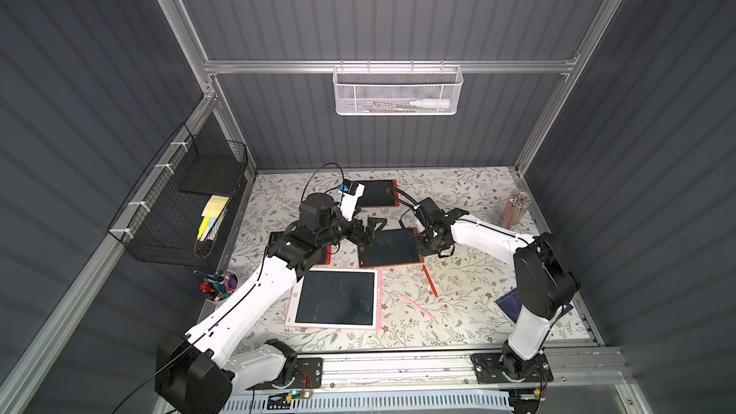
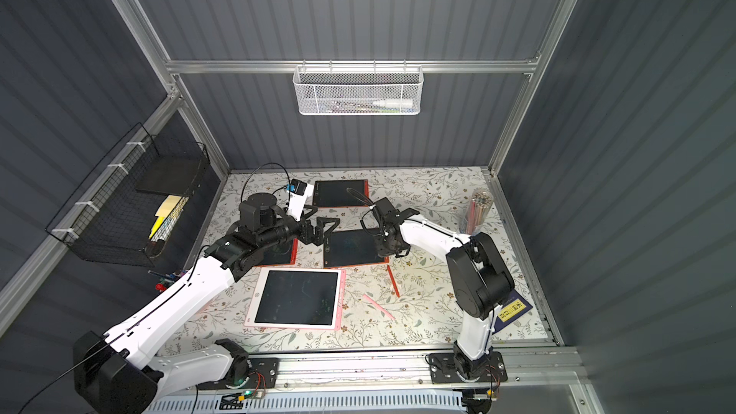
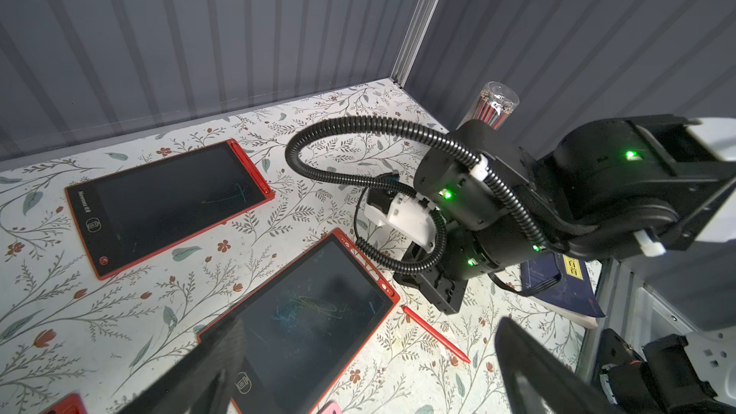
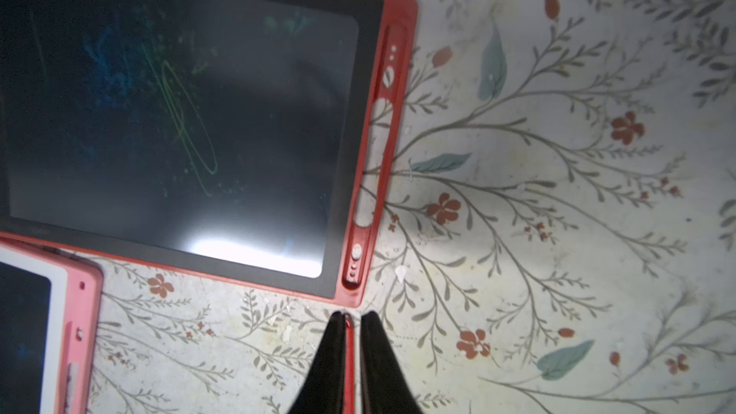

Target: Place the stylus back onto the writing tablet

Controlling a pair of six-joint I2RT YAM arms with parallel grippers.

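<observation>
A red stylus lies on the table just in front of the right end of a red-rimmed writing tablet. In the right wrist view, the stylus slot along that tablet's right edge is empty. My right gripper is over the tablet's lower right corner, shut; the red stylus shows in line with its fingers, down on the table. A pink stylus lies nearer the front, beside the white tablet with a pink edge. Left of the right arm, my left gripper hangs open and empty.
Another red-edged tablet lies at the back, and one more is partly behind the left arm. A clear pen cup stands at the back right, a dark blue book at the right edge. Front right table has the dark blue book on it.
</observation>
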